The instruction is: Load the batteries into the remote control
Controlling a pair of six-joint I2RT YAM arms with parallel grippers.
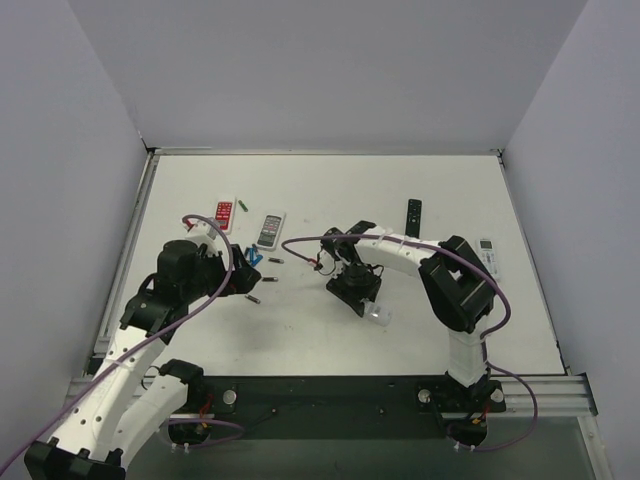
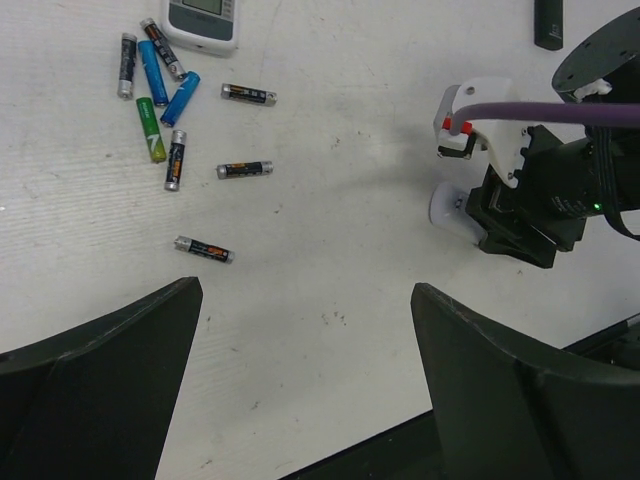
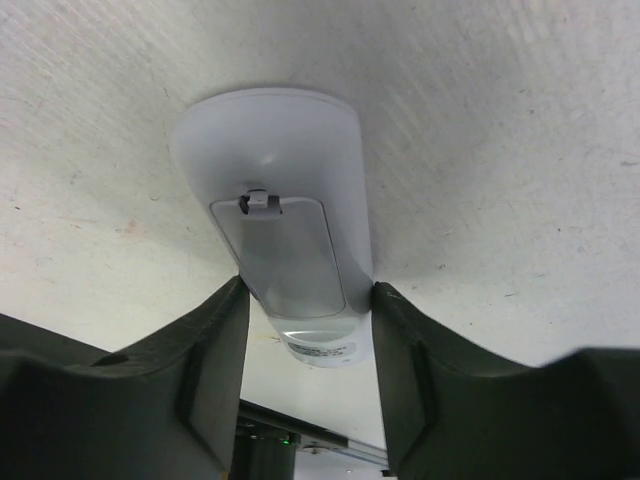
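Observation:
The white remote control (image 3: 270, 135) lies back side up on the table in the right wrist view, its battery cover (image 3: 285, 255) in place. My right gripper has a finger against each long side of it, near the lower end. From the top view the remote (image 1: 377, 314) pokes out past that gripper, lying aslant. My left gripper stands open over the table with nothing between its fingers. Beyond its fingertips lie several loose batteries, among them a black one (image 2: 204, 249), a green one (image 2: 152, 130) and a blue one (image 2: 181, 98).
A grey and white calculator (image 1: 269, 231) and a red one (image 1: 225, 214) lie at the back left. A black remote (image 1: 413, 218) is at the back right, with a white device (image 1: 487, 256) near the right edge. The table's middle back is clear.

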